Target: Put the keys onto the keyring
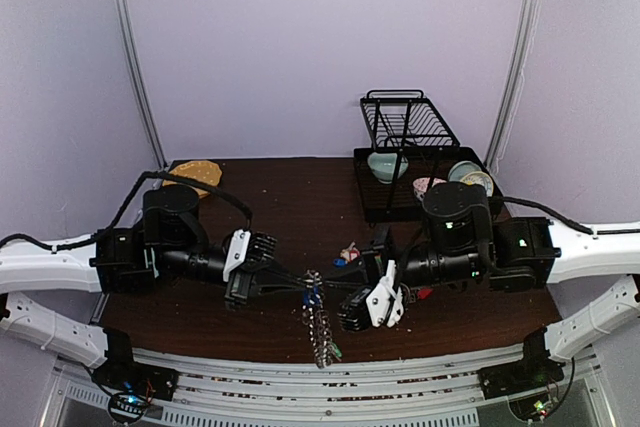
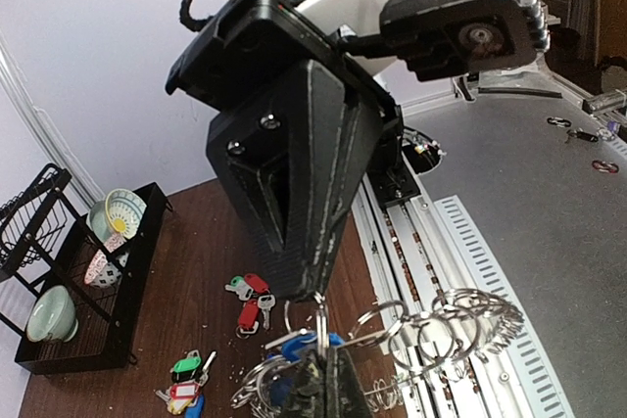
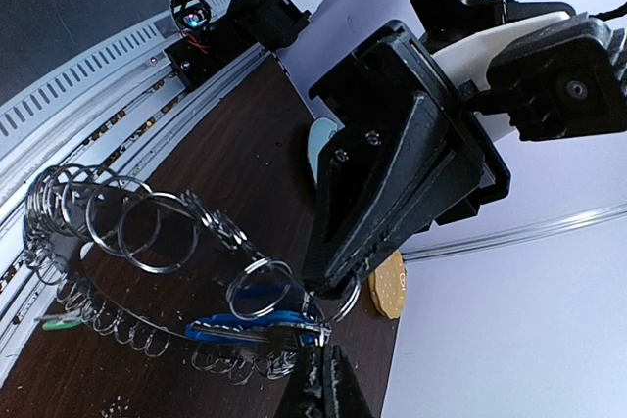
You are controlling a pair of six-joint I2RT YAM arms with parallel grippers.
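A long chain of metal rings (image 1: 318, 332) hangs between my two grippers, low over the table. A blue-headed key (image 3: 235, 325) lies among its upper rings, close to the fingertips. At the chain's lower end a green key (image 3: 61, 322) shows. My left gripper (image 1: 302, 285) is shut, with thin metal ring wire (image 2: 321, 325) at its tips. Facing it closely, my right gripper is also shut, with thin metal at its tips. Whether the blue key is threaded on a ring cannot be told.
Loose keys with red (image 2: 250, 315) and green (image 2: 186, 367) heads lie on the brown table (image 1: 270, 197). A black dish rack (image 1: 408, 127) with bowls stands at the back right. At the back left is a tan round object (image 1: 198, 173).
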